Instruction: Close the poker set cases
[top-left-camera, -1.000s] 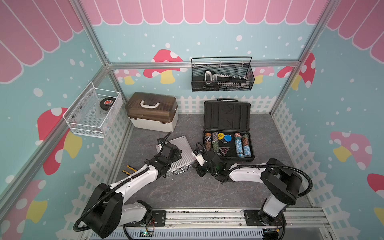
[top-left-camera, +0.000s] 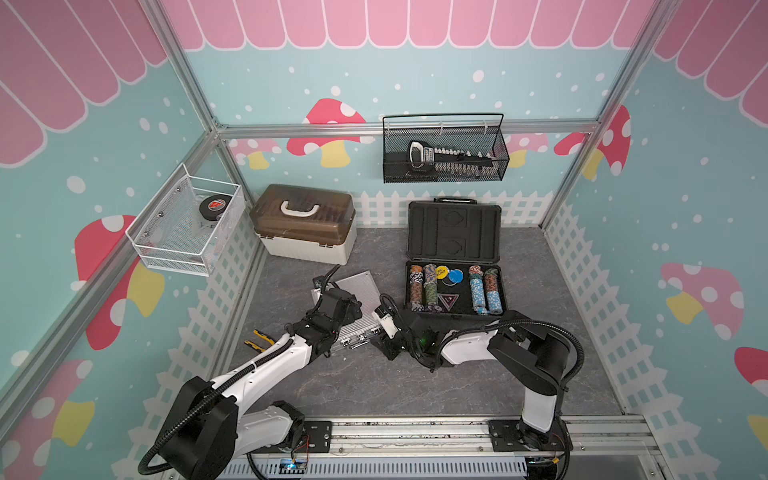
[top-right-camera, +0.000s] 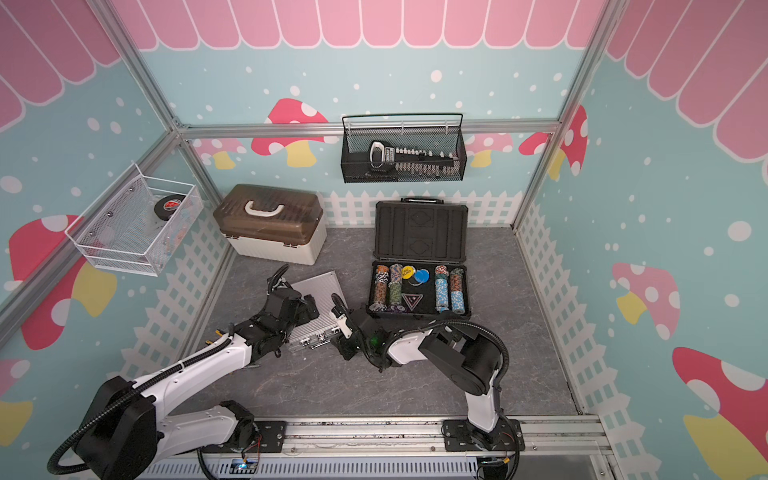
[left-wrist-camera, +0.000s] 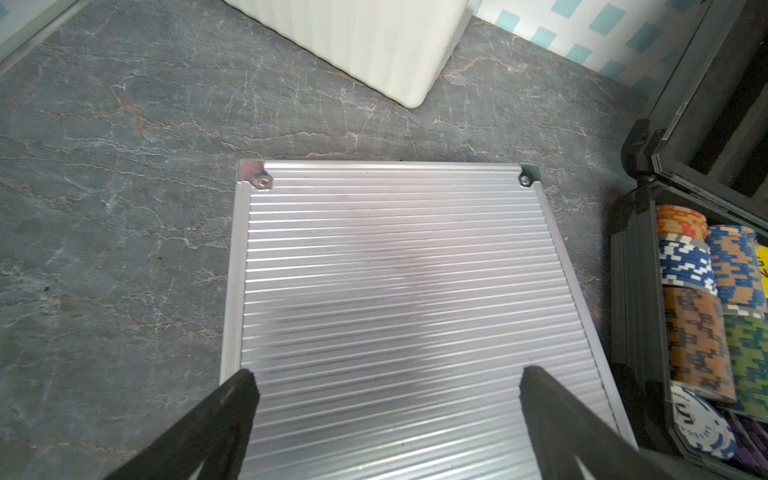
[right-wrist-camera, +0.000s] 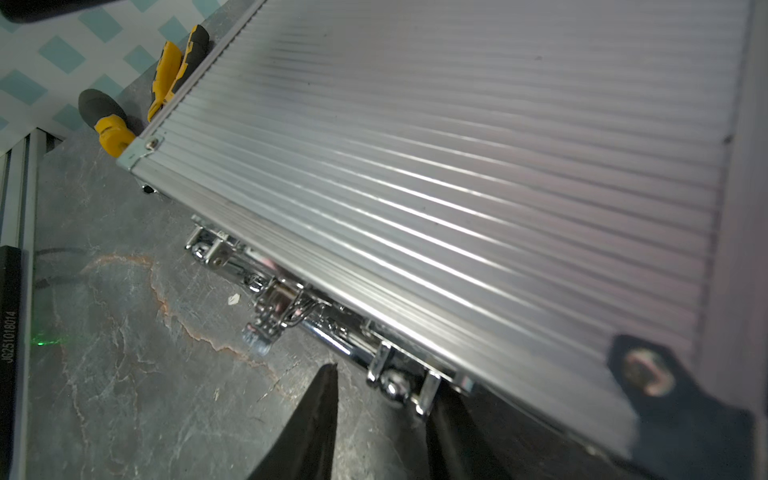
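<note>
A silver ribbed case (left-wrist-camera: 400, 264) lies flat on the table with its lid down. On its front side are metal latches and a handle (right-wrist-camera: 340, 340). My left gripper is open over the lid, its two dark fingertips far apart. At the case's front right, my right gripper is open, its fingers (right-wrist-camera: 312, 424) close beside a latch, with nothing held between them. A black case (top-left-camera: 454, 232) stands open to the right, its lid upright, showing stacks of poker chips (top-left-camera: 477, 289).
Behind the silver case stands a brown-lidded toolbox (top-left-camera: 304, 224). Yellow-handled tools (right-wrist-camera: 164, 76) lie left of it. A black wire basket (top-left-camera: 445, 160) and a white one (top-left-camera: 188, 232) hang on the walls. The table's front right is clear.
My right gripper has moved left, up to the silver case's front latches. The left arm has shifted slightly. Both cases stay where they were.
</note>
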